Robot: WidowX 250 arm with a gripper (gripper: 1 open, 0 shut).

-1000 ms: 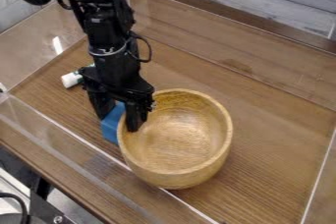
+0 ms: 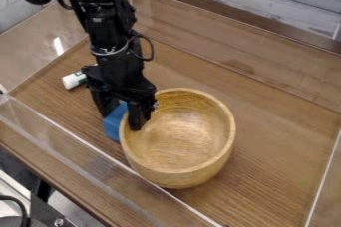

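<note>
A black robot arm [image 2: 115, 47] reaches down from the top left to a wide tan wooden bowl [image 2: 180, 151]. Its gripper [image 2: 127, 107] is at the bowl's left rim, over a blue object [image 2: 115, 126] just outside the bowl. The fingers are dark and crowded together, so I cannot tell whether they are open or shut, or whether they hold the blue object or the rim.
A small white and green item [image 2: 75, 80] lies left of the arm. The wooden table [image 2: 260, 82] is clear to the right and at the back. A dark cable runs at the lower left.
</note>
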